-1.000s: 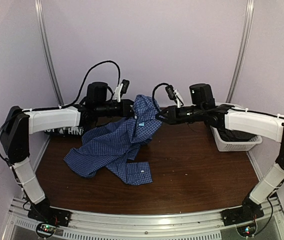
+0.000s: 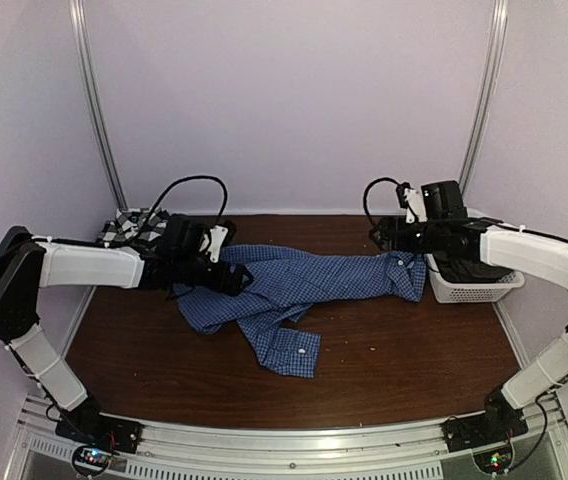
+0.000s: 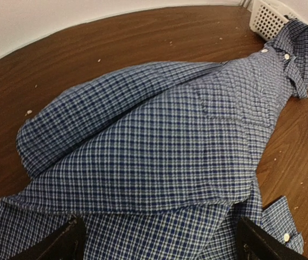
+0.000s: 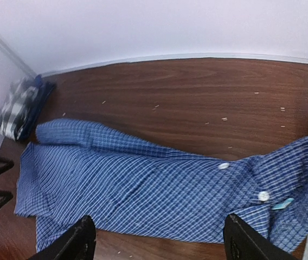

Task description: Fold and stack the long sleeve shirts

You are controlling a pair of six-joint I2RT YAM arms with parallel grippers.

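A blue checked shirt (image 2: 314,275) lies crumpled across the middle of the table, one part stretched right to the basket and a cuffed sleeve end (image 2: 292,350) pointing toward the front. In the right wrist view its buttoned part (image 4: 262,197) rests against the basket's side. My left gripper (image 2: 239,280) is open above the shirt's left part; its fingertips (image 3: 62,241) show over the cloth (image 3: 159,146). Above the shirt's right part, my right gripper (image 2: 379,235) stands open, with nothing between its fingers.
At the right stands a white basket (image 2: 474,291) with dark cloth inside. Folded garments, one black-and-white checked (image 4: 15,111), lie at the back left. The table's front (image 2: 364,390) is clear.
The shirt's buttoned part was pulled right to the basket and now lies on the table, out of my right gripper. Since about a second ago, my left gripper has come down toward the shirt's left part.
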